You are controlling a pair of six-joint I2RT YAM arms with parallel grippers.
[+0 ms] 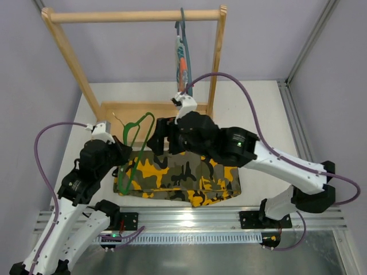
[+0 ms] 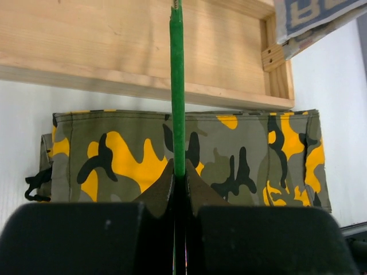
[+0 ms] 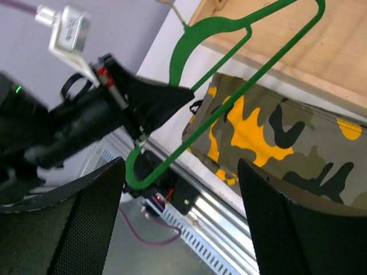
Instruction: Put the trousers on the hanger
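Camouflage trousers (image 1: 186,175) in olive, black and yellow lie folded flat on the white table. A green hanger (image 1: 136,162) is held up above their left end, tilted, its hook toward the back. My left gripper (image 1: 127,148) is shut on the hanger's side; in the left wrist view the green bar (image 2: 178,91) runs between its fingers. My right gripper (image 1: 153,143) has its fingers apart, just right of the hanger. In the right wrist view the long lower bar of the hanger (image 3: 229,102) crosses in front of those fingers (image 3: 287,223), with nothing clearly between them.
A wooden rack (image 1: 137,16) stands behind the trousers, with its base board (image 1: 132,109) close to their back edge. Clothing on a blue-grey hanger (image 1: 184,60) hangs at its right side. White table lies clear on the right.
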